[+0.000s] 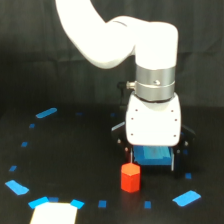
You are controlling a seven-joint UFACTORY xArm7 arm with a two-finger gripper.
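Observation:
The gripper [152, 159] points down at the right of the middle, its fingers far apart on either side of a blue box-like object [152, 155]. Whether the fingers press on that object or merely stand around it, I cannot tell. The white gripper body hides the object's upper part. A red block [130, 178] with an angular outline stands on the black surface, in front of the blue object's left side and very near it. Whether the two touch is unclear.
A white block [53, 213] is cut off by the bottom edge at left. Flat blue pieces lie on the black table at left [17, 187], far left [46, 113] and right [186, 198], among several small blue marks. The left middle is clear.

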